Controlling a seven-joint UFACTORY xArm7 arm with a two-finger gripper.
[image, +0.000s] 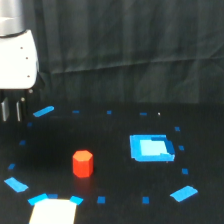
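A red hexagonal block (83, 163) sits on the black table, left of centre. To its right and farther back is a blue square with a white middle (152, 148), lying flat on the table. My gripper (11, 109) hangs at the upper left, below a white arm body (17, 62), well away from the block. Its dark fingers look parted, with nothing visible between them, though they are hard to make out against the dark background.
A pale square (53, 212) lies at the front left edge of the view, partly cut off. Blue tape strips (184, 193) and small blue marks dot the table. A dark curtain (130, 50) hangs behind. Between the block and the blue square the table is clear.
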